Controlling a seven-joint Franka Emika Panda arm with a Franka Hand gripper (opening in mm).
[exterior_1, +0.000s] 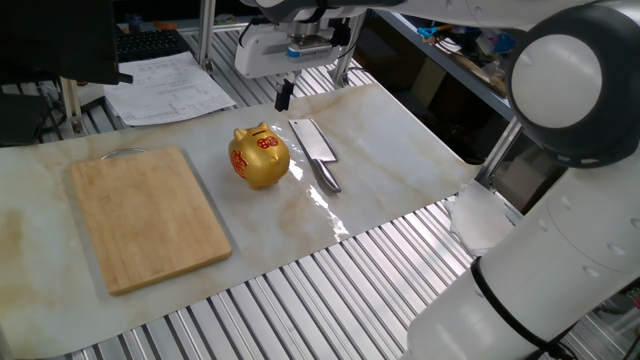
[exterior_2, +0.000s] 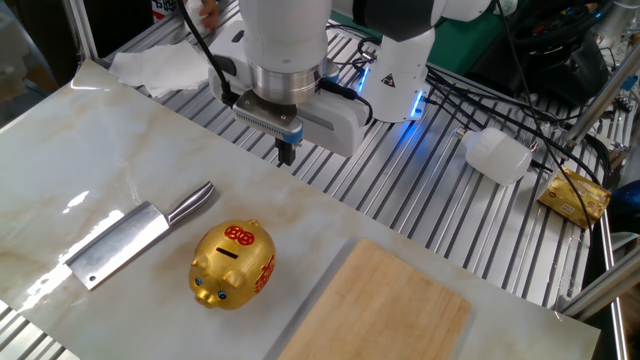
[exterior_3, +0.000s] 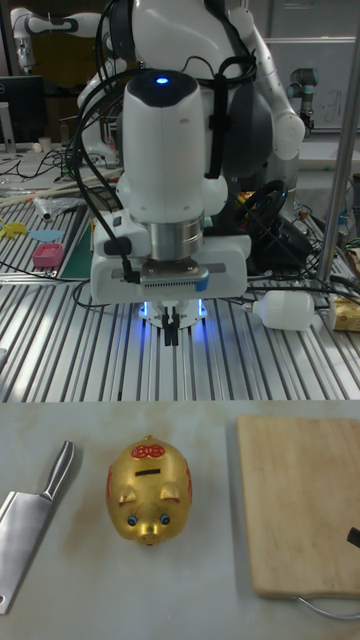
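Note:
My gripper (exterior_3: 171, 339) hangs above the table, apart from every object. Its two dark fingers stand together, shut, with nothing showing between them; exterior view 2 shows the fingertips (exterior_2: 286, 158) too. A golden piggy bank (exterior_1: 259, 157) with red markings stands upright on the marbled mat. Beside it lies a cleaver (exterior_2: 135, 232) with a broad steel blade and a metal handle. On the piggy bank's other side a wooden cutting board (exterior_1: 148, 220) lies flat, cut off by the frame in exterior views 2 and 3.
The marbled mat (exterior_1: 385, 165) has bare room beyond the cleaver. Ribbed metal decking (exterior_1: 330, 305) runs along its edge. Printed papers (exterior_1: 167, 90) lie at the back. A white bulb-shaped object (exterior_2: 497, 156) and a gold packet (exterior_2: 574, 198) rest near the cables.

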